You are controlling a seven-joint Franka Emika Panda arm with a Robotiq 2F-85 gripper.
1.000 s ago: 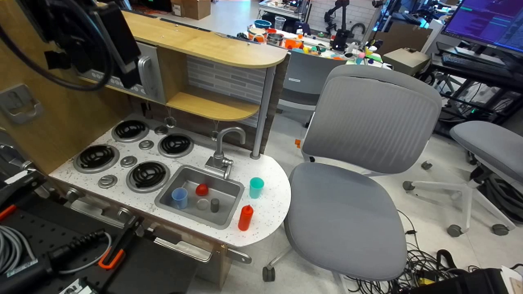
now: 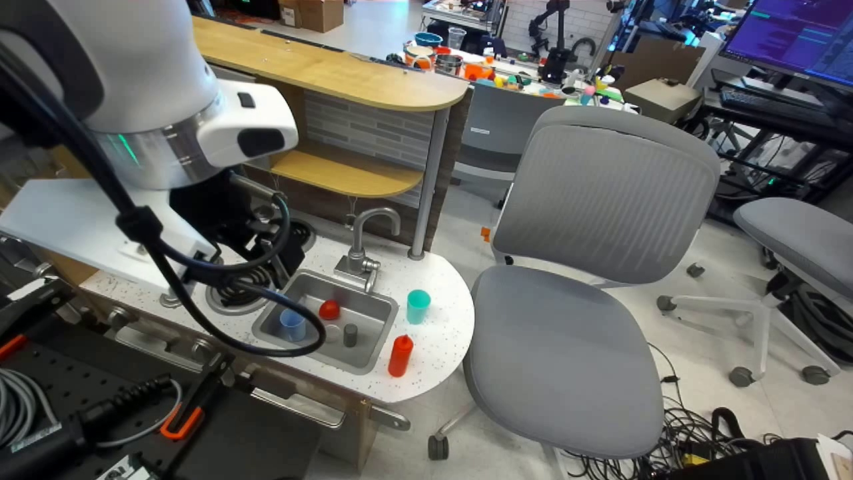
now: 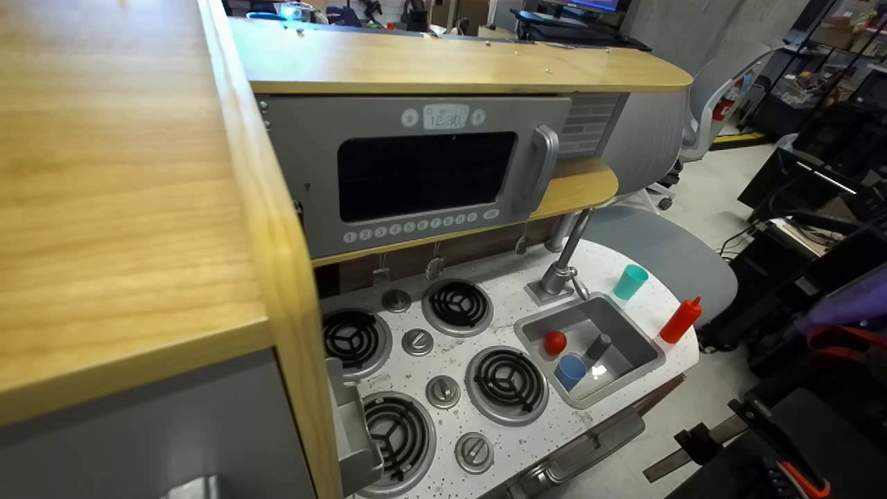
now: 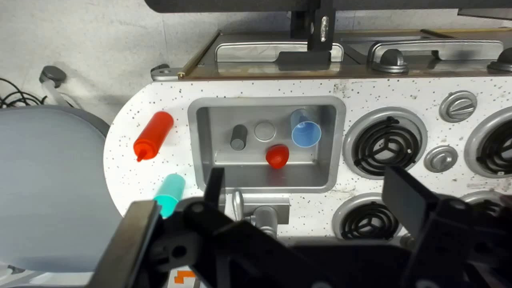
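My gripper is open wide in the wrist view, with nothing between its fingers. It looks down over the play kitchen's sink [image 4: 338,144]. Inside the sink are a blue cup [image 4: 306,132] standing upright, a red rounded object [image 4: 277,156] and a small dark grey cylinder [image 4: 239,137]. On the counter beside the sink, a red squeeze bottle [image 4: 154,134] and a teal cup [image 4: 170,193] appear lying in this view; in exterior view 1 the teal cup [image 2: 418,307] and red bottle [image 2: 400,356] stand upright.
The faucet [image 4: 265,218] rises behind the sink, close below the fingers. Stove burners [image 3: 507,384] and knobs fill the counter on the other side. A shelf [image 2: 352,168] and microwave [image 3: 424,170] overhang the back. A grey chair [image 2: 560,360] stands against the rounded counter end.
My arm has come down and forward from the upper left in exterior view 1, and now covers the burners. The objects in the sink and on the counter have not moved.
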